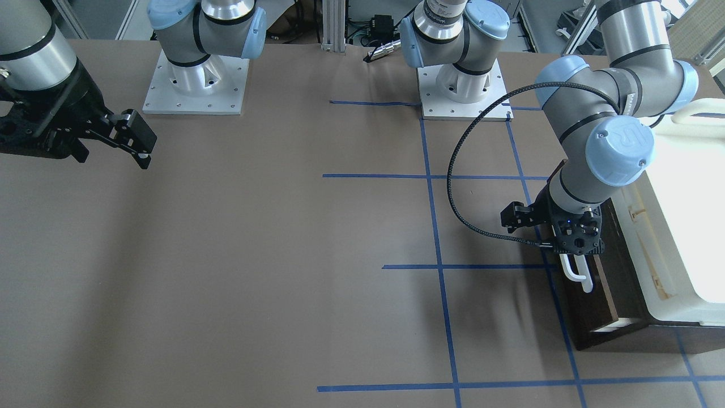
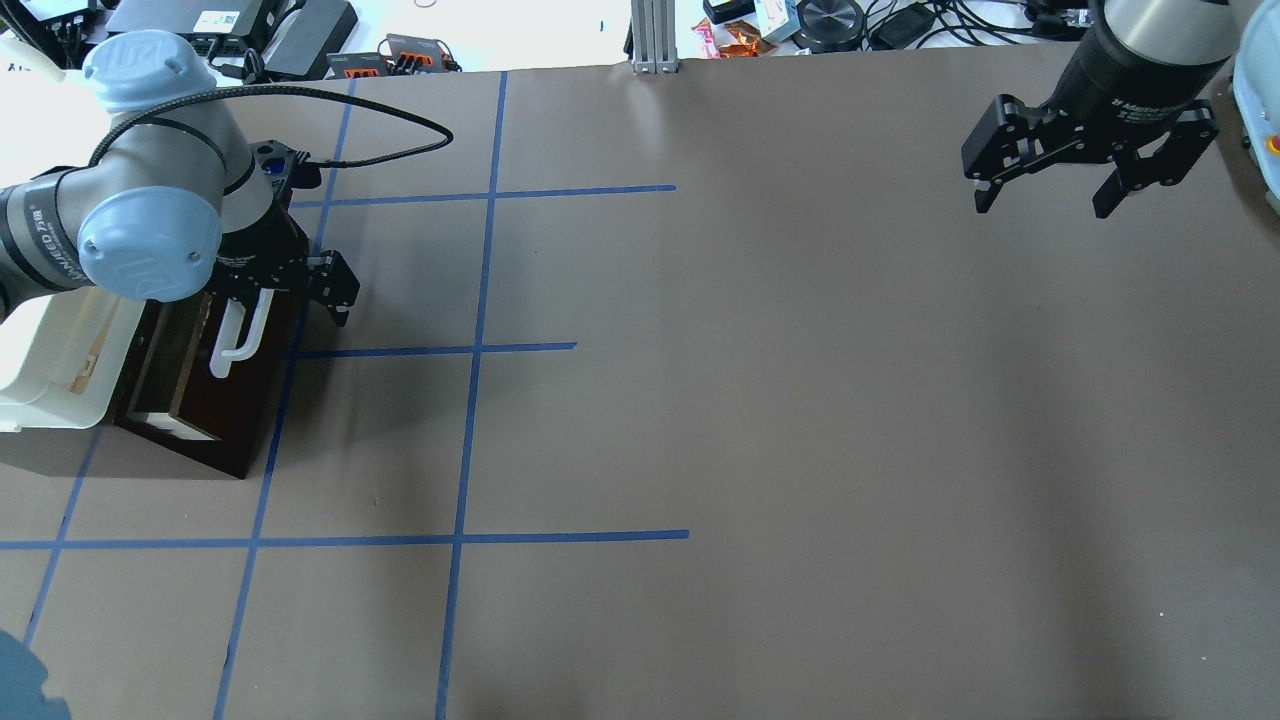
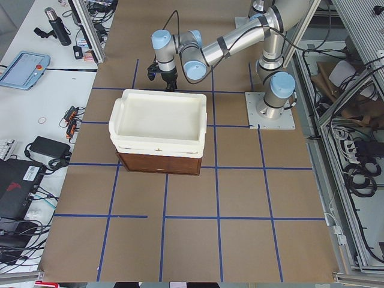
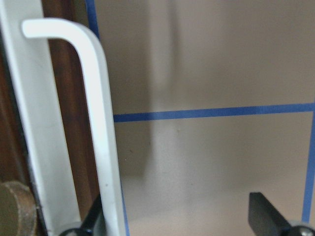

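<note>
A dark wooden box (image 1: 639, 336) with a drawer front carries a white horizontal handle (image 1: 572, 272), also seen in the top view (image 2: 252, 330) and up close in the wrist view (image 4: 98, 123). My gripper is at that handle with its fingers apart: one fingertip is behind the handle's lower part at bottom left, the other over bare floor at bottom right. In the front view the gripper body (image 1: 550, 221) hangs over the drawer side of the box, partly hiding the handle.
A white tray (image 3: 159, 123) rests on top of the box. Blue tape lines mark the floor, which is clear beside the drawer. Another arm's black gripper (image 2: 1080, 150) hangs over the far side of the area, and further arm bases stand at the back of the front view.
</note>
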